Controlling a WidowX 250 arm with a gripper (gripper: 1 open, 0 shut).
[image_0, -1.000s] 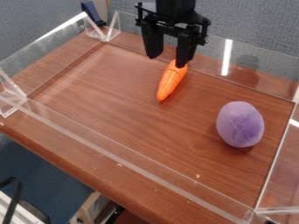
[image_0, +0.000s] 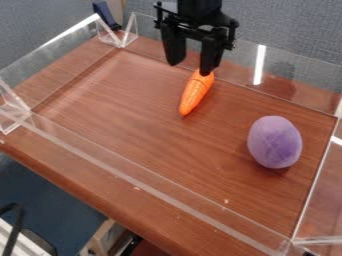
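The black gripper (image_0: 191, 52) hangs at the top centre of the camera view, its two fingers spread apart with nothing visible between them. Just below it, an orange carrot (image_0: 197, 92) lies on the wooden table (image_0: 107, 110), its upper end partly behind the gripper. A purple egg-shaped object (image_0: 274, 141) lies to the right, nearer the front.
Clear plastic walls (image_0: 147, 185) border the table on its sides. A small dark blue object (image_0: 104, 14) is at the back left corner, by the wall. The left of the table is otherwise clear.
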